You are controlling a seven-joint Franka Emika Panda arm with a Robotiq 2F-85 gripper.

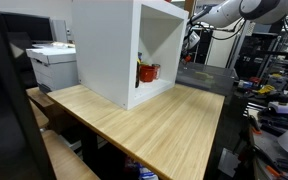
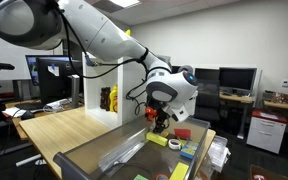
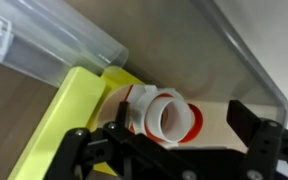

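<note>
My gripper stands open, with dark fingers on either side of the view. In the wrist view, a white ring-shaped object [image 3: 149, 118] with a hollow centre shows between and beyond the fingers, beside a red rounded patch [image 3: 192, 124]. Whether the two are one piece is unclear. A yellow block [image 3: 59, 122] lies close on the left. From exterior view 2, the gripper [image 2: 161, 126] hangs low over a grey open bin [image 2: 96, 146]. Whether the fingers touch anything there cannot be told.
Clear plastic [image 3: 64, 38] lies at the upper left of the wrist view, near the bin's wall [image 3: 199, 55]. Several small items fill the bin's right side, including a yellow box [image 2: 159, 140]. The wooden table [image 1: 149, 125] is largely bare; a white shelf [image 1: 109, 50] stands on it.
</note>
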